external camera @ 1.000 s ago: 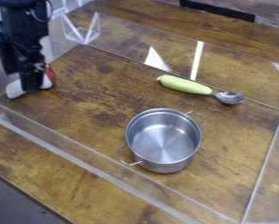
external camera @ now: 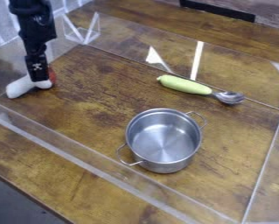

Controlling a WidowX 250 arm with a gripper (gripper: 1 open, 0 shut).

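Observation:
My black gripper [external camera: 38, 73] is at the upper left, pointing down with open fingers just over and around a white object [external camera: 23, 87] with a red part partly hidden behind the fingers; whether they touch it I cannot tell. A steel pot [external camera: 163, 138] with two wire handles stands at the lower middle. A spoon with a pale green handle [external camera: 184, 86] and metal head lies to the upper right of the pot.
Clear panels [external camera: 263, 184] border the wooden work surface [external camera: 94, 140] on several sides. The middle of the surface, between my gripper and the pot, is clear.
My gripper has shifted to the right from its earlier place over the white object. The pot and spoon have not moved.

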